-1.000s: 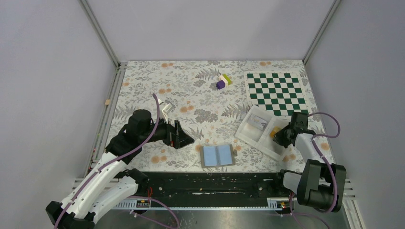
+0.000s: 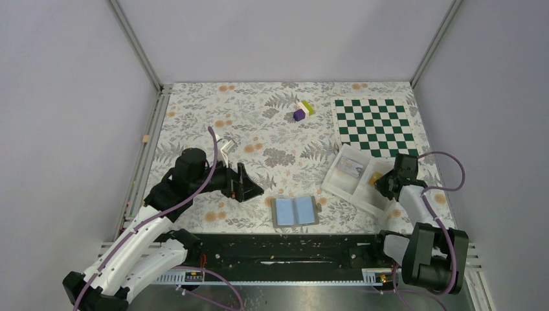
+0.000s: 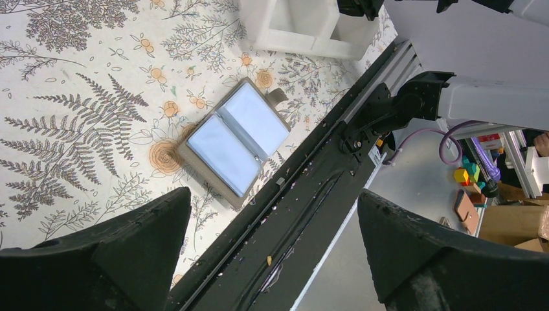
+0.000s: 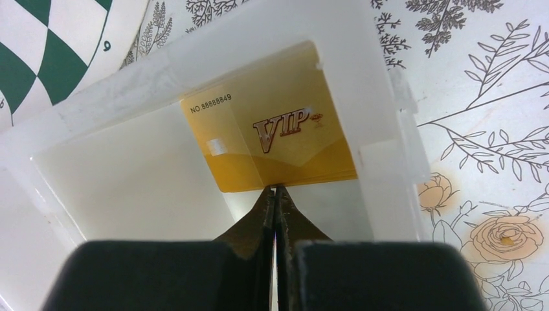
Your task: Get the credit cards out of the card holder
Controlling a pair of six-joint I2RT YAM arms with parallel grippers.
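A white plastic box (image 2: 336, 178) with compartments sits at the table's right. A gold VIP card (image 4: 288, 139) lies in one compartment; a silvery card (image 2: 350, 167) is in the left one. My right gripper is shut, its tips at the gold card's lower edge, nothing visible between them. My left gripper (image 2: 247, 184) stands open over the table, left of an open grey card holder (image 3: 239, 146) with pale blue inside, near the front edge.
A green checkerboard mat (image 2: 373, 123) lies behind the box. A few coloured blocks (image 2: 302, 111) stand at the back middle. The table's centre and back left are clear.
The white box and my right arm have shifted slightly to the right over the last second. The left arm stays where it was.
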